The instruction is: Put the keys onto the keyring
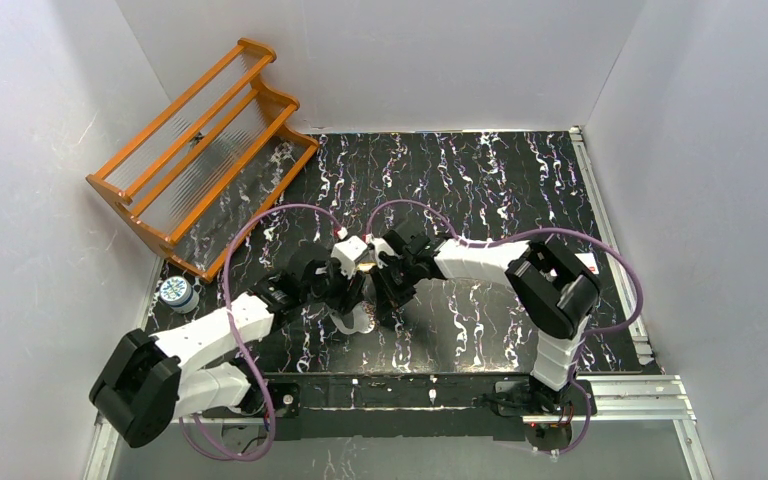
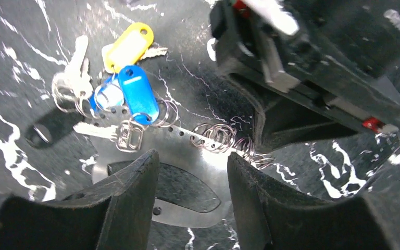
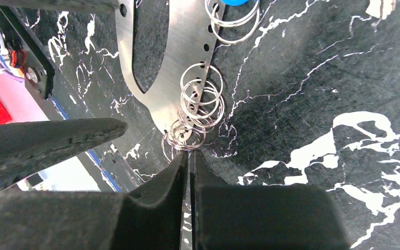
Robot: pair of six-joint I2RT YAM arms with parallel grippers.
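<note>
A flat metal plate (image 2: 182, 140) with a row of holes lies on the marble table. Several loose thin rings (image 3: 200, 104) are bunched at one end of it. Around its other end in the left wrist view are keys (image 2: 76, 70), a yellow tag (image 2: 129, 47), a blue tag (image 2: 138, 91) and a black fob (image 2: 52, 127). My left gripper is open above the plate, its fingers well apart and empty. My right gripper has its fingertips close together at the ring bunch; whether they pinch a ring cannot be told.
My two grippers crowd each other over the plate; a left finger (image 3: 57, 148) shows in the right wrist view. A wooden rack (image 1: 210, 150) stands at the back left, with a round tin (image 1: 178, 293) below it. The table's back right is clear.
</note>
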